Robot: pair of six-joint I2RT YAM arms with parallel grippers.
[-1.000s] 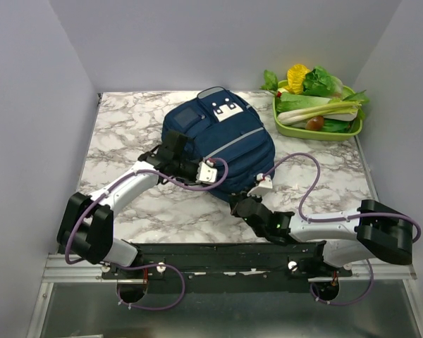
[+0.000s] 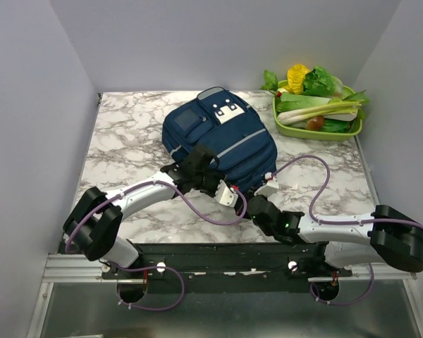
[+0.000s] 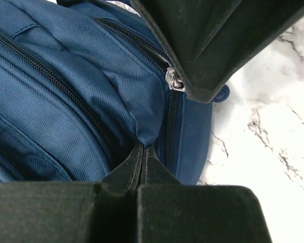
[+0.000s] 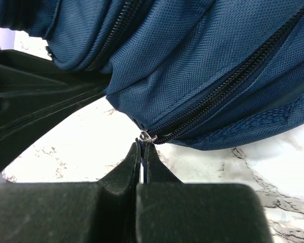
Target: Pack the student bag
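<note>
A navy backpack [image 2: 218, 127] lies on the marble table, its lower part under both grippers. My left gripper [image 2: 233, 198] is at the bag's lower edge, close to my right one; in the left wrist view its shut fingertips [image 3: 141, 161] touch a fold of fabric [image 3: 116, 101], with a zipper pull [image 3: 175, 80] nearby beside a black finger of the other gripper. My right gripper is shut at a silver zipper pull [image 4: 148, 135] at the end of a zipper, apparently pinching it.
A green basket [image 2: 317, 134] of vegetables stands at the back right. Marble table [image 2: 120, 127] is bare left of the bag and at the right front. Grey walls enclose the sides and back.
Both grippers have moved toward the front and right, the left one further, coming close to the right one. The bag's lower edge is drawn slightly forward.
</note>
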